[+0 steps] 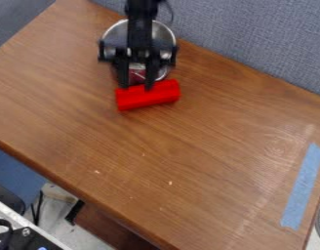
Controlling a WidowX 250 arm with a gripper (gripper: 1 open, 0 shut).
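Observation:
A black gripper (136, 76) hangs over the front of a steel pot (162, 35), its fingers reaching down to just above a red cylinder (148, 95). The cylinder lies on its side on the wooden table (189, 176) in front of the pot. The gripper hides much of the pot. Whether anything is between the fingertips is hard to tell.
A blue tape strip (302, 186) runs along the right of the table. The middle and front of the table are clear. Grey padded walls (254, 39) stand behind, and the table's left edge drops to cables and frame parts.

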